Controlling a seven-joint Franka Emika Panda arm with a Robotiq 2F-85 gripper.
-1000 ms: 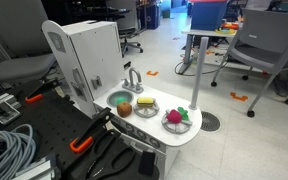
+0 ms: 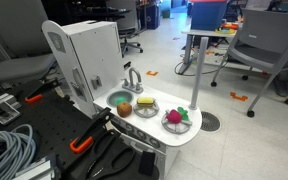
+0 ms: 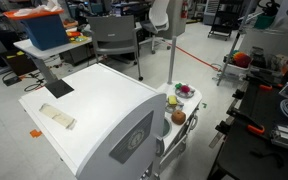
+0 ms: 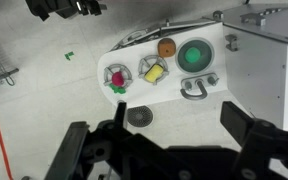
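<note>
A white toy kitchen counter holds a small sink (image 4: 194, 57) with a green item (image 4: 192, 56) in it. The faucet (image 2: 132, 77) stands behind the basin. Beside the sink sits a brown round item (image 4: 166, 47). A yellow item (image 4: 154, 73) rests on the middle burner, and a red item (image 4: 118, 79) lies on the end burner with a green one (image 2: 184, 115) against it. In the wrist view my gripper is open, its black fingers wide apart over the counter side and floor, nothing between them. Neither exterior view clearly shows it.
A tall white cabinet (image 2: 92, 55) rises at the sink end of the counter. The black table (image 2: 46, 135) carries coiled cables (image 2: 9, 150) close by. A grey chair (image 2: 264, 45) stands behind, on open floor.
</note>
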